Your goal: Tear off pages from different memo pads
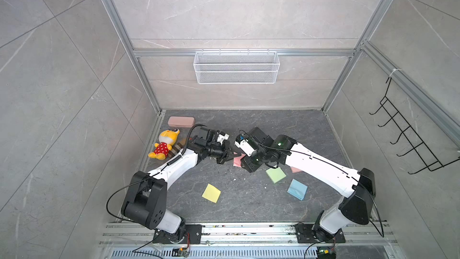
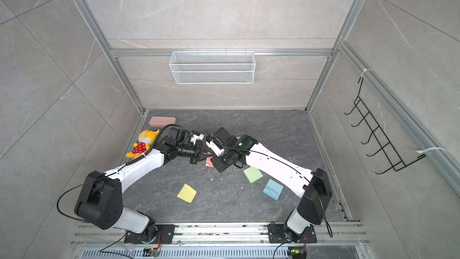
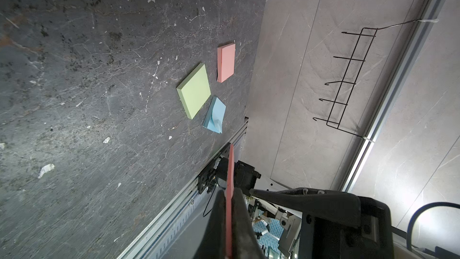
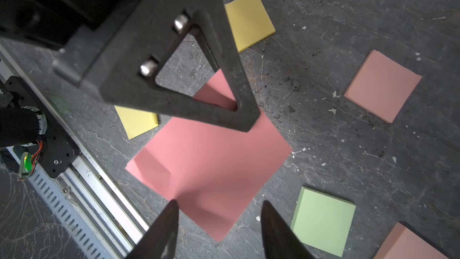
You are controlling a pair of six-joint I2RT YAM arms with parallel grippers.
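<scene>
Near the middle my left gripper is shut on a thin pink paper sheet, which it holds roughly flat, edge-on in the left wrist view. The right wrist view shows the sheet's pink face, one corner creased, behind the left gripper's black finger. My right gripper hangs over that face, its blurred fingers open and apart. A green pad, a blue pad with a lifted sheet, pink pads and yellow pads lie on the floor.
A plush toy and pink case sit at the left. A white mesh basket hangs on the back wall, a black hook rack on the right. The front middle floor is mostly clear.
</scene>
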